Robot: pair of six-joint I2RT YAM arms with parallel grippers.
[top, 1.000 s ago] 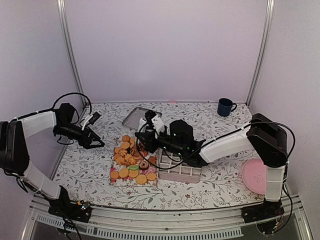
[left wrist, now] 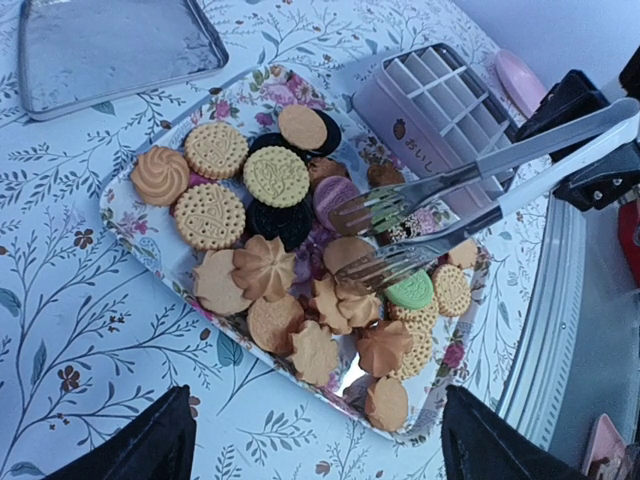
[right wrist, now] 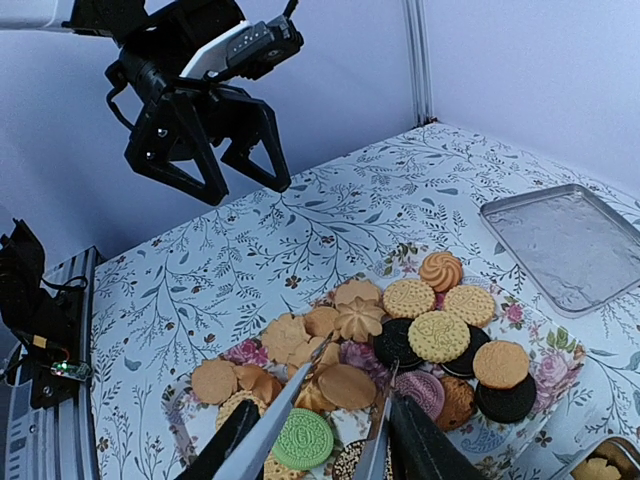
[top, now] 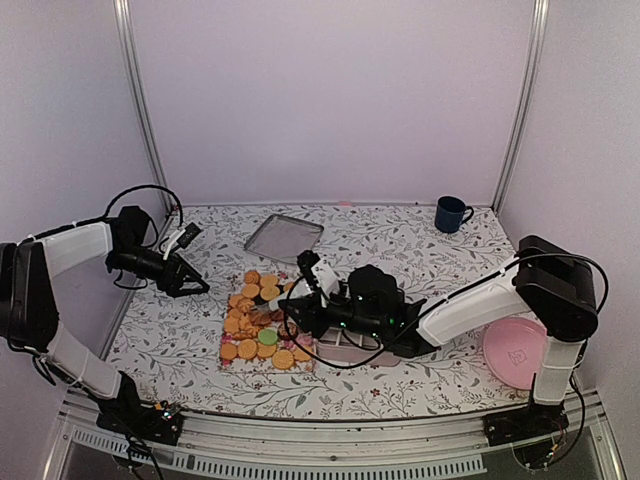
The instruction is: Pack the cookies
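Assorted cookies, among them a green one (left wrist: 408, 290) and a purple one (right wrist: 420, 392), cover a floral tray (left wrist: 140, 228). My right gripper (top: 300, 300) carries metal tongs, parted, their tips low over the middle of the cookies; in the right wrist view nothing clearly shows between the tips. A pale pink compartment box (left wrist: 420, 130), partly hidden in the top view, stands beside the tray under my right arm. My left gripper (top: 185, 280) hangs open over the left side of the table, apart from the tray, nothing visible between its fingers.
An empty metal tray (top: 282, 238) lies behind the cookies. A dark mug (top: 450, 214) stands at the back right, a pink plate (top: 512, 352) at the front right. The table's left part is clear.
My right gripper with the tongs has shifted, lately downward in the top view over the cookie tray. The left arm looks unmoved.
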